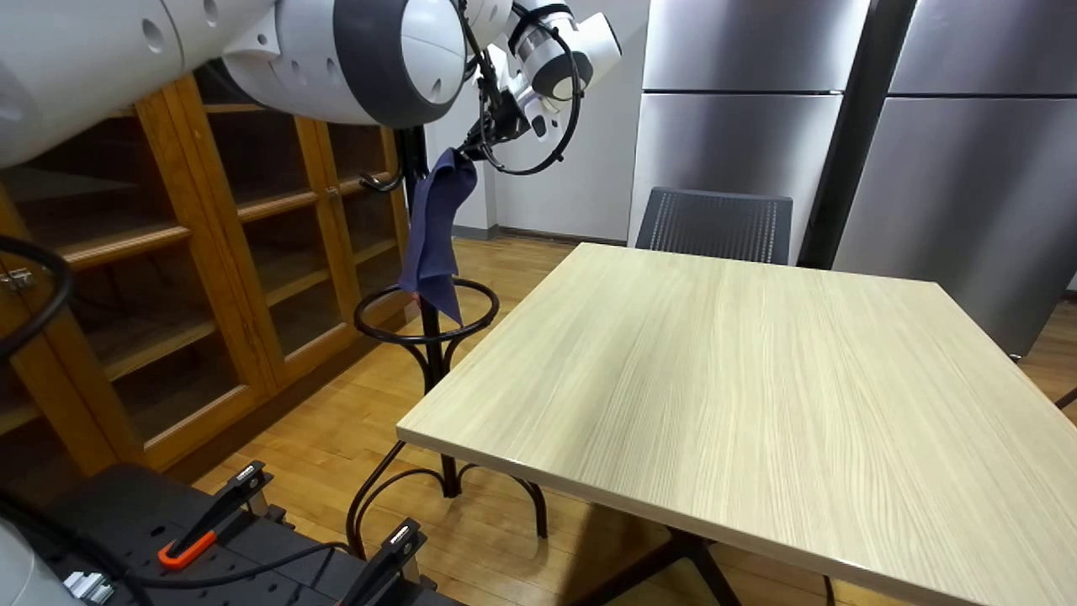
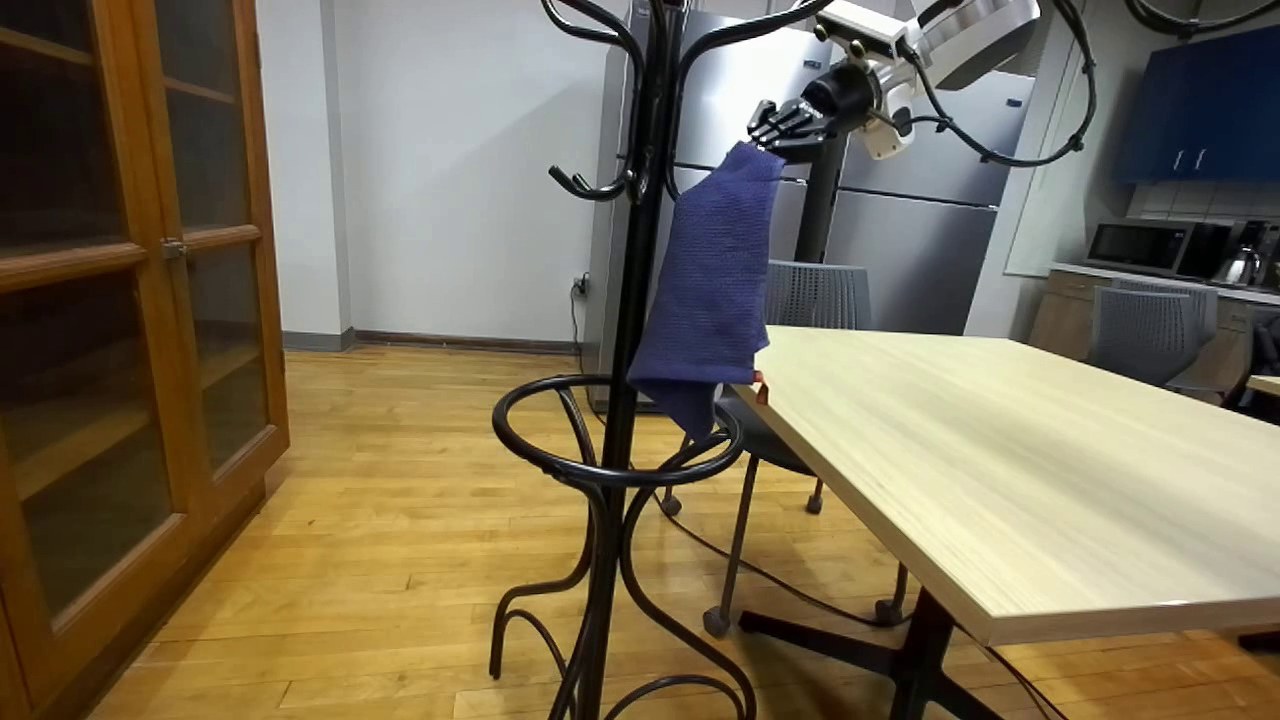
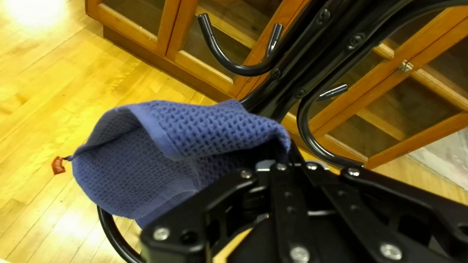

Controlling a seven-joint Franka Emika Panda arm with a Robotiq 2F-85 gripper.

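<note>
A blue woven cloth [image 2: 716,282] hangs down from my gripper [image 2: 761,140], which is shut on one end of it. In the wrist view the cloth [image 3: 175,149] spreads out to the left of the fingertips, folded over at its top, with a small red tag [image 3: 57,165] at its far corner. Close by stands a black coat rack [image 2: 636,276]. Its curved hooks [image 3: 245,68] show just beyond the gripper in the wrist view. Whether the cloth touches the rack cannot be told.
A bare, pale wooden table [image 1: 747,394] lies to the right of the rack. Wood-framed glass cabinets [image 1: 232,232] line the left side. The rack's lower ring [image 2: 528,450] sits below the cloth, and a dark chair [image 1: 714,224] stands behind the table.
</note>
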